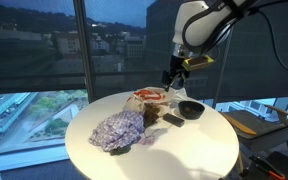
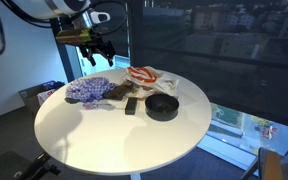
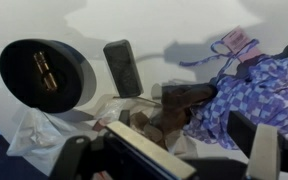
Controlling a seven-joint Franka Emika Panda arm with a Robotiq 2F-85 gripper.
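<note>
Above the round white table, my gripper point(image 1: 176, 77) hangs with its fingers spread apart and nothing between them. In the wrist view the two fingers point(image 3: 150, 152) frame the lower edge, wide apart. A purple-blue checked cloth point(image 3: 246, 100) lies crumpled below, with a pale pink tag point(image 3: 234, 40) beside it. The black bowl point(image 2: 162, 108) stands upright and holds copper-coloured cylinders point(image 3: 46, 70). A dark oblong block point(image 3: 123, 68) lies between bowl and cloth. Next to the cloth is a brown object point(image 3: 184, 98), partly hidden.
A clear plastic bag with red-orange markings point(image 1: 152, 93) sits at the table's back. The front of the white table point(image 2: 114, 150) is bare. Windows and dark blinds stand behind, and a wooden chair point(image 1: 249, 122) is at the right.
</note>
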